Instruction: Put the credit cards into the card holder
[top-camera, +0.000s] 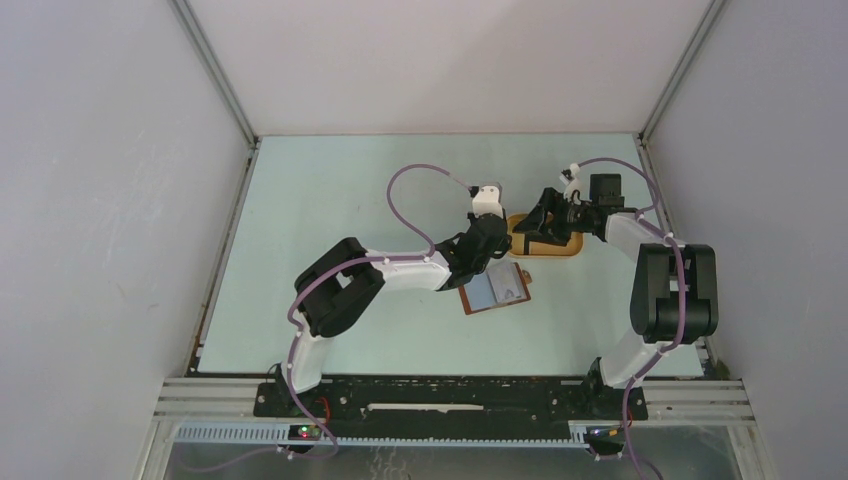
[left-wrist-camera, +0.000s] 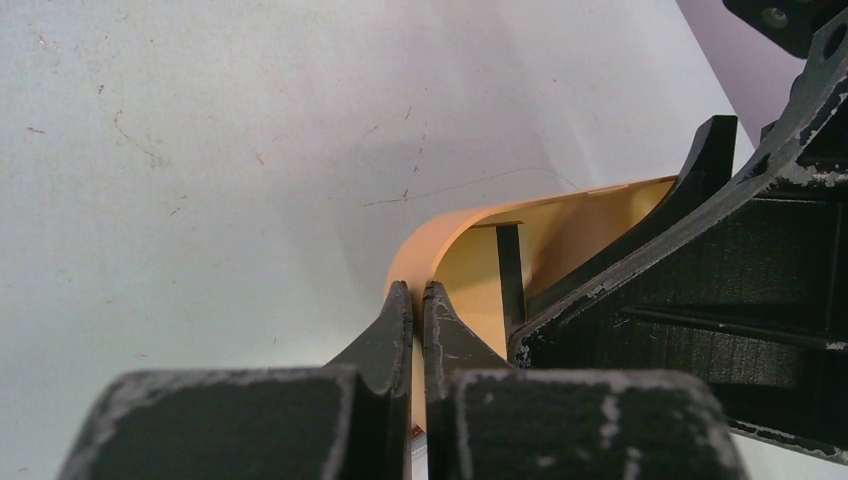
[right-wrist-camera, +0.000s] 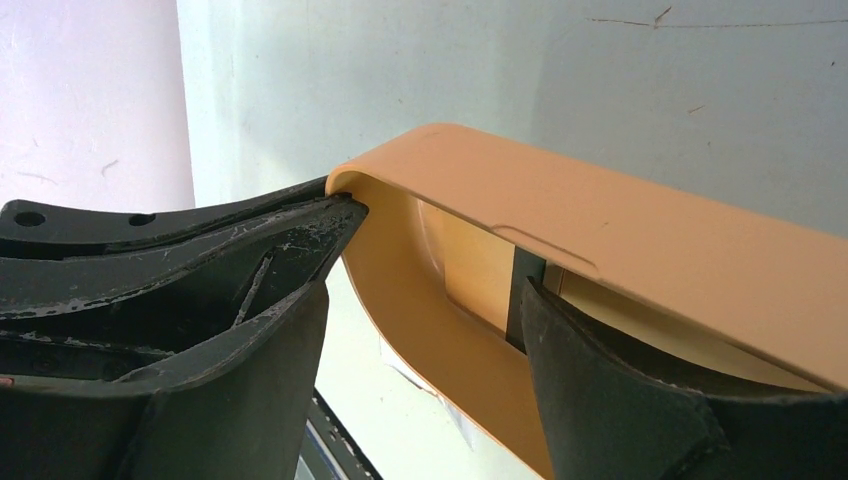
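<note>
A tan tray (top-camera: 572, 249) lies under both hands. My left gripper is shut on its wall, one finger inside and one outside, as the left wrist view shows. Over the tray's interior stands my right gripper, its fingers apart and nothing gripped between them. A narrow dark strip, perhaps a card (right-wrist-camera: 525, 290), shows inside the tray, close beside its right-hand finger. Below the tray in the top view lies a flat, brown-edged, open holder (top-camera: 497, 289) with pale blue and white faces. Whether other cards lie in the tray is hidden.
The white table (top-camera: 300, 210) is clear across the left side and in front of the right arm. Both arms' hoses arch above them. Side walls (top-camera: 760, 150) border the table.
</note>
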